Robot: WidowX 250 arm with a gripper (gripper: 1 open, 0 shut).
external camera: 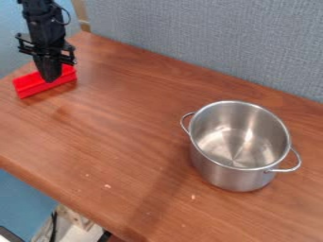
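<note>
A red bar-shaped object [36, 87] lies at the left end of the wooden table. The black gripper [48, 72] hangs over it with its tip down at the object. Its fingers look close together; whether anything is between them is hard to make out.
A steel pot [239, 146] with two handles stands on the right side of the table. The middle of the table is clear. A grey padded wall runs along the back, and the table's edge runs along the lower left.
</note>
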